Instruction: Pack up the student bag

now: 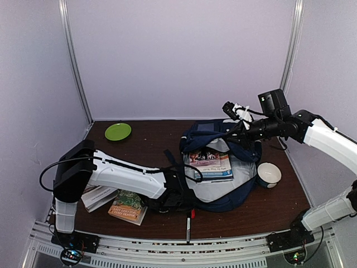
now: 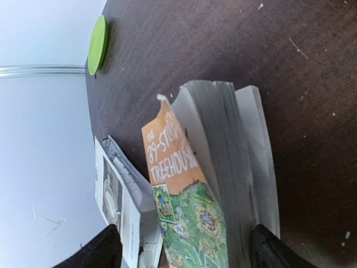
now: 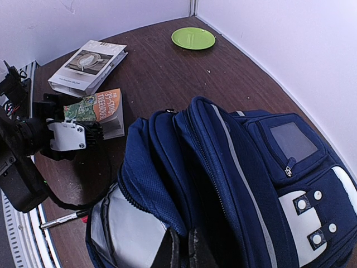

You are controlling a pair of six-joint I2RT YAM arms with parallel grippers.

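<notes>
The dark blue backpack (image 1: 223, 202) lies open on the table, several books or booklets (image 1: 215, 170) inside its pale lining. My right gripper is shut on the navy fabric at the bag's opening, holding it back. An orange and green Treehouse book (image 2: 178, 162) lies on the table left of the bag. My left gripper is open at that book, one finger close against its page side and a gap on the cover side. Beside it lies a white-covered book (image 3: 89, 64), partly hidden by the left arm from above.
A green plate (image 1: 117, 132) lies at the back left. Right of the bag stands a white-lined bowl (image 1: 269, 173). A pen with a red end (image 1: 188, 226) lies near the front edge. The back of the table is bare between plate and bag.
</notes>
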